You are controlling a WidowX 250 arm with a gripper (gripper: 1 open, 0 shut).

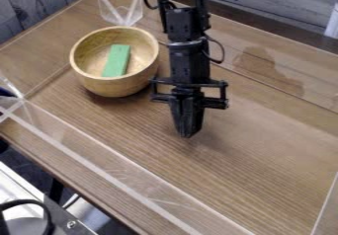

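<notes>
My black gripper (187,128) points down over the middle of the wooden table (251,180), its fingertips shut with nothing visible between them. To its upper left sits a tan round bowl (91,77) holding a green block (117,61).
Clear plastic pieces (122,12) stand at the back left behind the bowl. Black cables (27,207) lie at the lower left by the table's edge. The right and front of the table are clear.
</notes>
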